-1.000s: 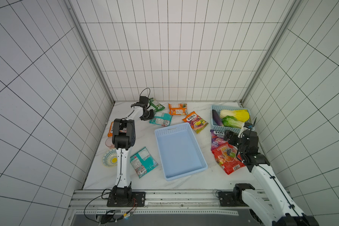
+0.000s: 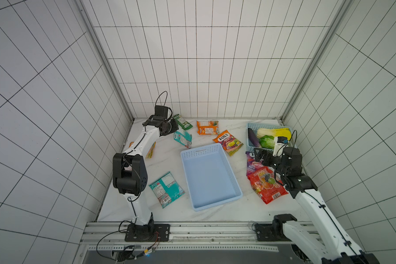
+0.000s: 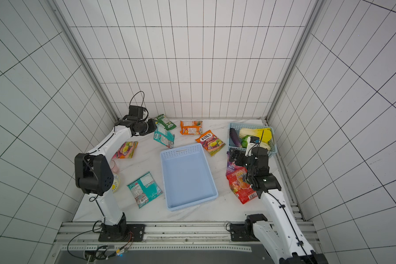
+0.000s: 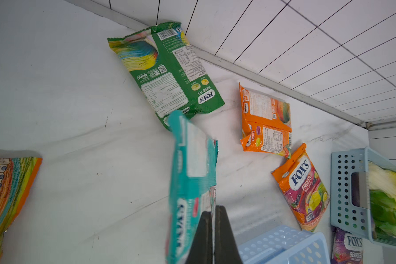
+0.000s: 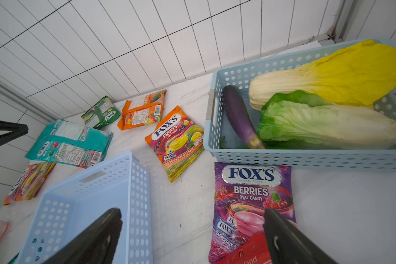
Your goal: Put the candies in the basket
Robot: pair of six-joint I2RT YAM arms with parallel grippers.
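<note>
A teal candy bag (image 2: pixel 183 138) at the back left hangs tilted beside my left gripper, whose fingers are shut; in the left wrist view it is blurred, and whether they pinch it is hard to tell. A green bag (image 4: pixel 167 70), two orange bags (image 2: pixel 207 127) (image 2: pixel 228 142), another teal bag (image 2: pixel 166 189), a purple bag (image 5: pixel 250 198) and a red bag (image 2: pixel 266 183) lie around the empty blue basket (image 2: pixel 210 176). Over the bags on the right, my right gripper stands open.
A basket of vegetables (image 5: pixel 305 158) stands at the back right. An orange bag (image 3: pixel 125 150), a pink cup and a plate are at the left. White tiled walls enclose the table.
My left arm has risen and moved back-left; the teal bag beside that gripper is lifted and turned. The right gripper has shifted slightly toward the left.
</note>
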